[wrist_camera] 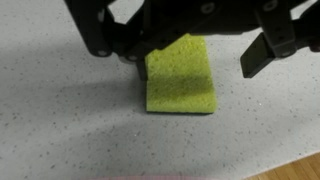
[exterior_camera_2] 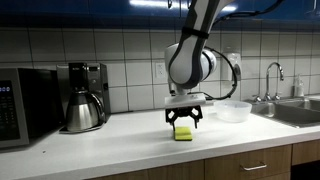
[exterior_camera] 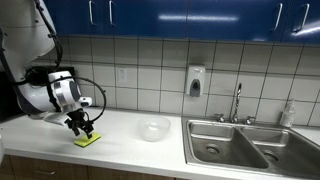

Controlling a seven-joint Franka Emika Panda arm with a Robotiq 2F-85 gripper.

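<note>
A yellow-green sponge [exterior_camera: 87, 139] lies on the white counter near its front edge, towards the left in exterior view 1. In exterior view 2 the sponge [exterior_camera_2: 183, 132] is directly below my gripper [exterior_camera_2: 183, 121]. The fingers are open; in the wrist view the sponge [wrist_camera: 181, 85] appears in the space between the spread fingers, close to the left finger and with a gap to the right finger [wrist_camera: 258, 55]. The gripper body hides the sponge's upper part there. Whether a fingertip touches it, I cannot tell.
A clear bowl [exterior_camera: 154, 129] stands on the counter to the right of the sponge, with the double sink [exterior_camera: 229, 146] beyond it. A coffee maker [exterior_camera_2: 86, 99] and a microwave [exterior_camera_2: 25, 102] stand at the left in exterior view 2. Counter between sponge and bowl is bare.
</note>
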